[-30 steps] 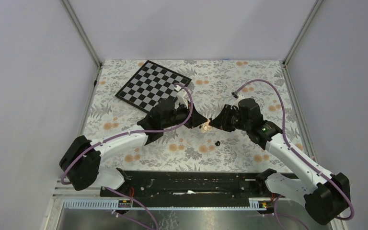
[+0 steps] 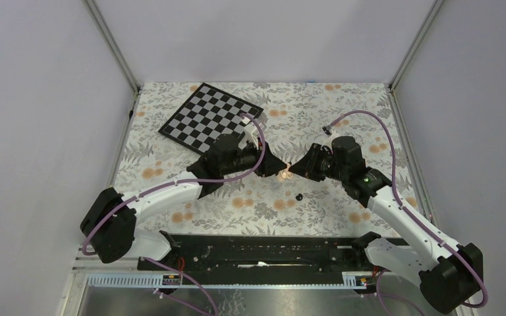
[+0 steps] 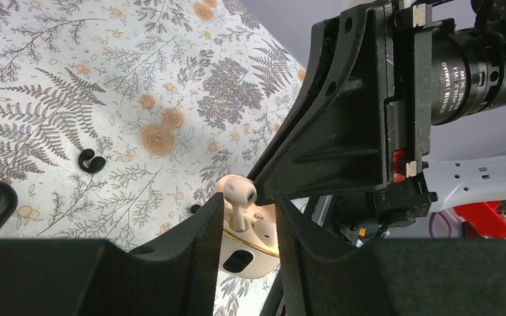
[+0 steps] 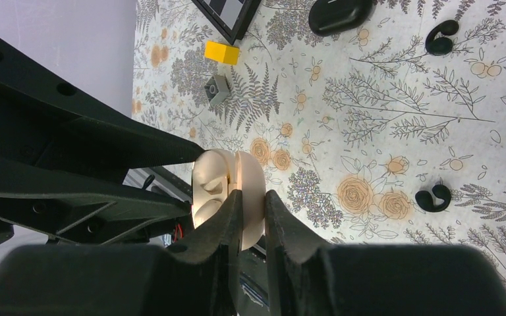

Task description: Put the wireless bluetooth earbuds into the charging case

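Note:
The cream-white charging case (image 3: 253, 258) hangs in the air with its lid open. My right gripper is shut on its lid (image 4: 253, 174). A white earbud (image 3: 239, 192) stands with its stem at the case's opening and its round head sticking up above the rim, not seated flush. The left gripper is open around it, one finger on either side, with a clear gap at the right. In the right wrist view, the earbud's head (image 4: 209, 172) leans at the near socket. The top view mostly hides the case between both grippers.
Black earbuds (image 4: 433, 197) lie loose on the floral cloth, with a black case (image 4: 339, 16) beyond. A yellow block (image 4: 222, 52) and a grey block (image 4: 217, 89) sit near a chessboard (image 2: 211, 117). Much of the cloth is clear.
The right gripper keeps its hold on the lid.

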